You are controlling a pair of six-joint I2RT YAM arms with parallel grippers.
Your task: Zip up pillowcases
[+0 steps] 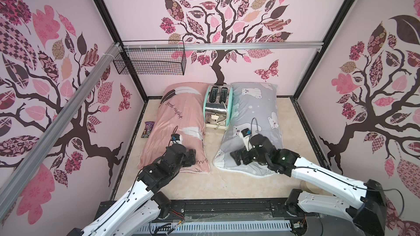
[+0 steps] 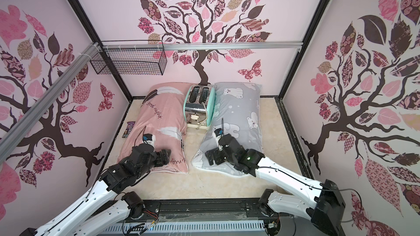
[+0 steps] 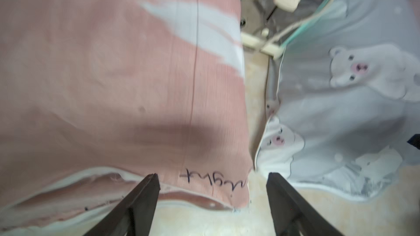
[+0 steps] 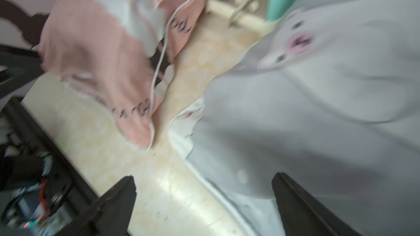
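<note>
A pink pillowcase [image 1: 175,113] with feather print lies on the left, its near end showing an open fold along the hem in the left wrist view. A grey polar-bear pillowcase [image 1: 253,104] lies on the right, white piping along its near edge. My left gripper [image 1: 188,159] is over the near part of the pink one; in the left wrist view its fingers are apart with nothing between them. My right gripper [image 1: 240,156] hangs over the near left part of the grey one, fingers apart and empty. The zippers are not clearly visible.
A mint toaster [image 1: 217,107] with its cord stands between the pillows. A purple snack packet [image 1: 147,129] lies left of the pink pillow. A wire basket [image 1: 148,61] hangs on the back rail. Bare tabletop [image 1: 231,185] runs along the front.
</note>
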